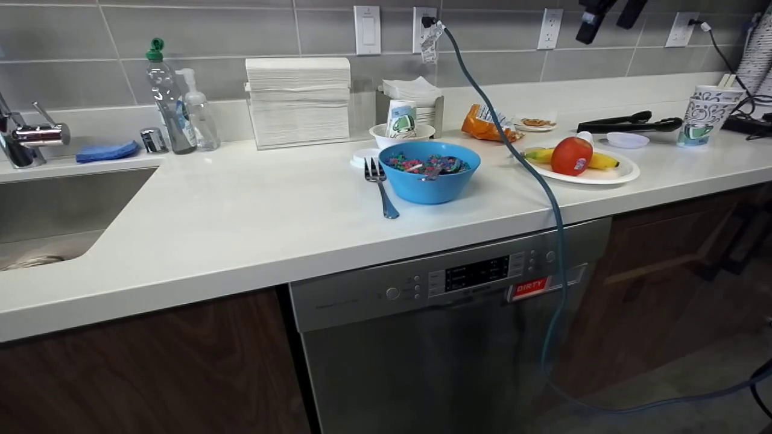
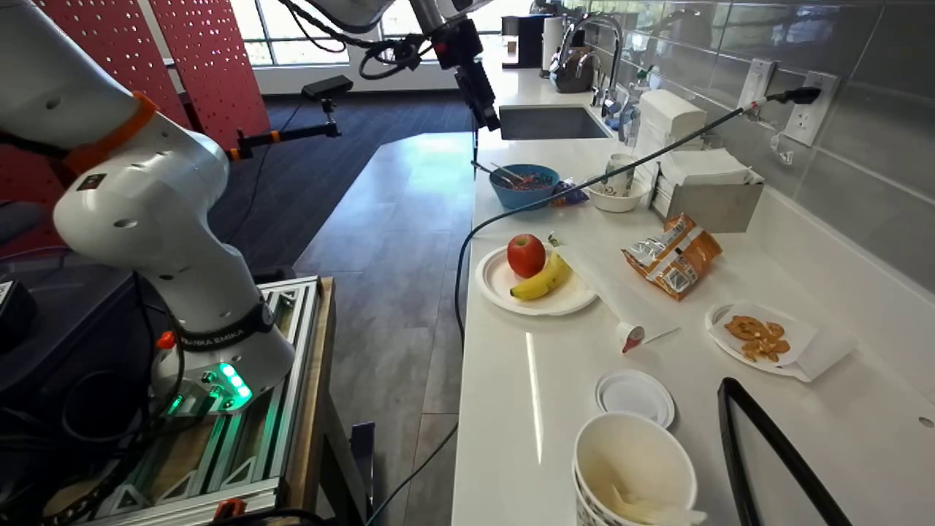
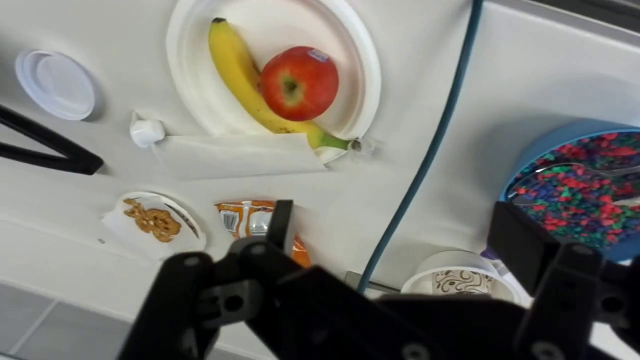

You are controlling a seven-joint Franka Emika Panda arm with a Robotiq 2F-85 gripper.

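My gripper is open above the counter, its two fingers (image 3: 520,245) wide apart with nothing gripped. In exterior view 1 only its dark fingertips (image 1: 590,28) show at the top edge, well above the counter. Below in the wrist view, a white plate (image 3: 190,78) carries a red apple (image 3: 300,84) and a yellow banana (image 3: 238,71). A blue bowl (image 1: 428,187) of multicoloured bits stands farther left in exterior view 1, with a fork (image 1: 382,189) beside it. An orange snack bag (image 2: 675,256) lies near the wall, partly hidden by a finger in the wrist view.
A blue cable (image 1: 535,170) runs from the wall outlet across the counter and over its front edge. Black tongs (image 2: 776,447), a paper cup (image 1: 707,116) and a pretzel plate (image 2: 804,378) occupy the right end. Bare counter (image 1: 275,202) lies between sink and bowl.
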